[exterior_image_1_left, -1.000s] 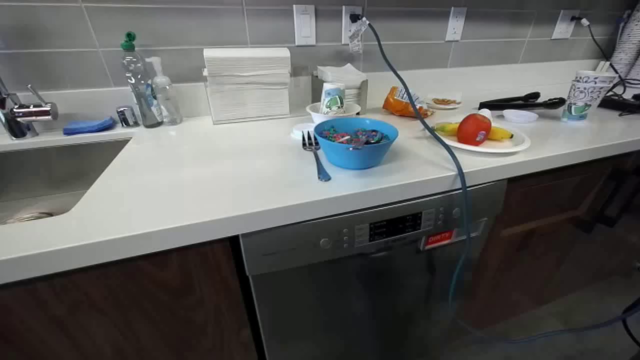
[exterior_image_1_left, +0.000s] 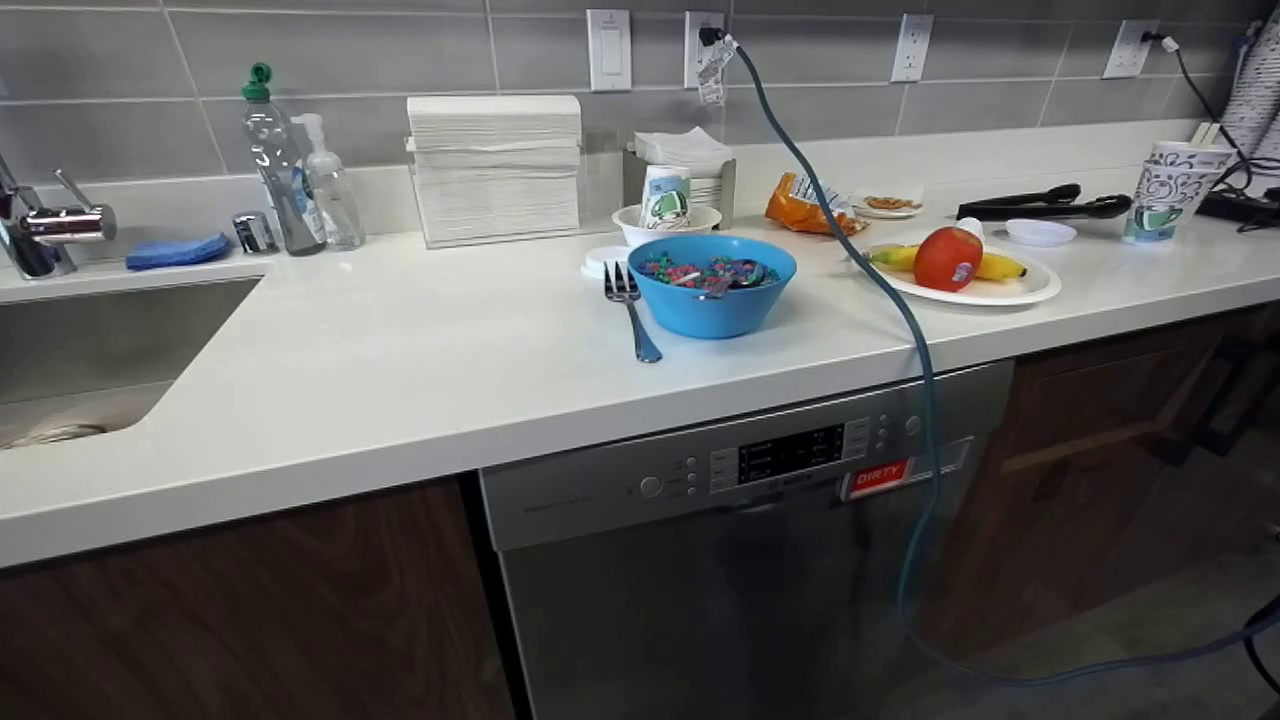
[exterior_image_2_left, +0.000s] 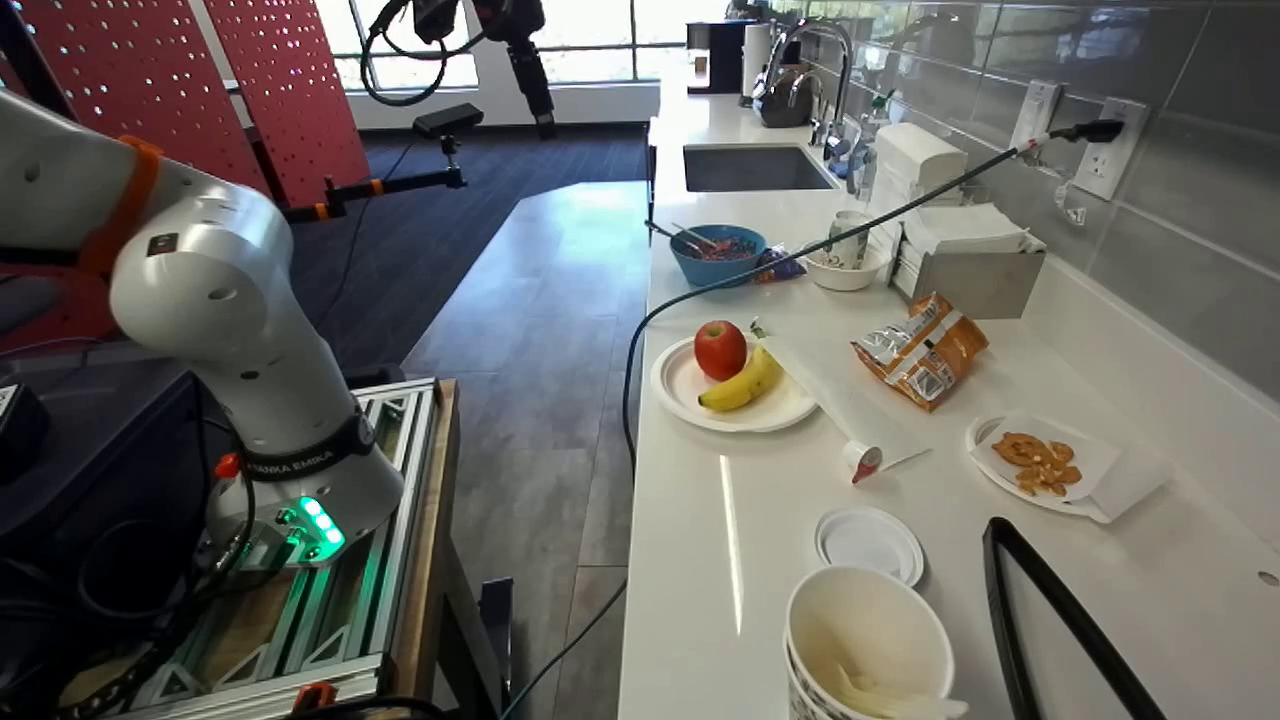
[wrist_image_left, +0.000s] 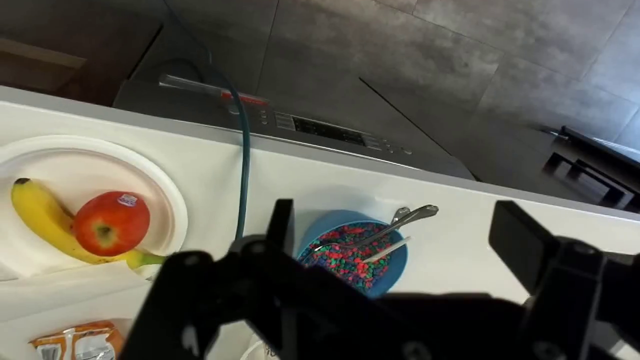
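Observation:
My gripper is open in the wrist view, its two dark fingers (wrist_image_left: 280, 223) wide apart with nothing touching them. Below it, seen through the gap, is a blue bowl (wrist_image_left: 397, 275) of small colourful pieces on the white counter. Exterior view 1 shows the same bowl (exterior_image_1_left: 710, 310) upright, with a metal fork (exterior_image_1_left: 637, 322) at its left side. A spoon-like utensil (wrist_image_left: 384, 233) and a white stick (wrist_image_left: 387, 249) rest in the bowl, the utensil's handle jutting over the rim. My gripper's dark parts cover the bowl's lower edge in the wrist view.
A blue cable (exterior_image_1_left: 882, 282) crosses the counter right of the bowl and drops over the front edge. Beyond it stands a plate (exterior_image_1_left: 1041, 286) with a tomato-like red apple (exterior_image_1_left: 948, 259) and banana (exterior_image_1_left: 1005, 268). Counter left of the bowl, toward the sink (exterior_image_1_left: 108, 348), is clear.

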